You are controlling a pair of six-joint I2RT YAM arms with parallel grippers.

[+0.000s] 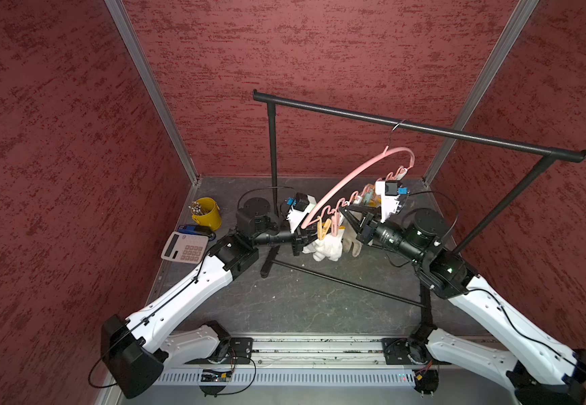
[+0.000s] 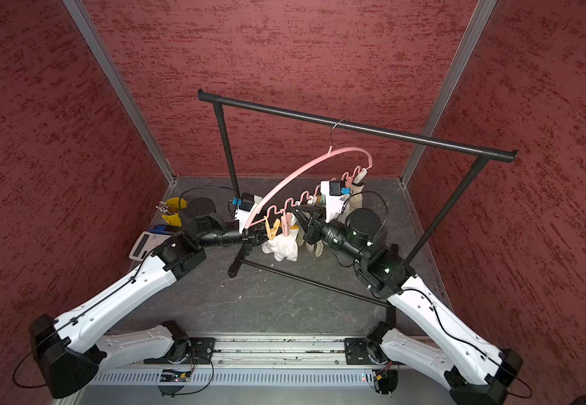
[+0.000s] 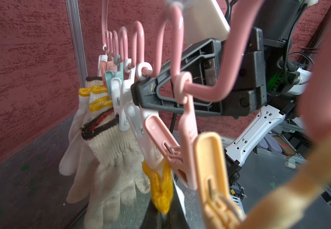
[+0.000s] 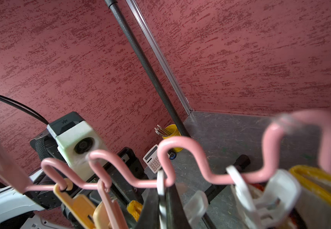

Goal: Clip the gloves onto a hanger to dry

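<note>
The pink hanger [image 1: 353,177] hangs tilted, with clips along its lower bar. In the left wrist view, a white glove's yellow cuff [image 3: 159,189] is pinched at my left gripper, which is shut; its upper edge meets the lower end of a white clip [image 3: 154,143]. That glove [image 1: 324,247] dangles at the hanger's near end. My right gripper is shut beside the same clip. In the right wrist view the clip's narrow leg [image 4: 161,198] lines up with its fingertips, the legs apart; whether it is pinched is unclear. Other gloves [image 3: 114,152] hang farther along.
Pink [image 3: 173,148] and yellow clips [image 3: 212,164] hang close beside the glove's clip. A black rack rail [image 1: 346,114] carries the hanger. A yellow cup [image 1: 206,213] and a calculator [image 1: 185,247] stand left. The front floor is free except for the rack's lower bar [image 1: 346,283].
</note>
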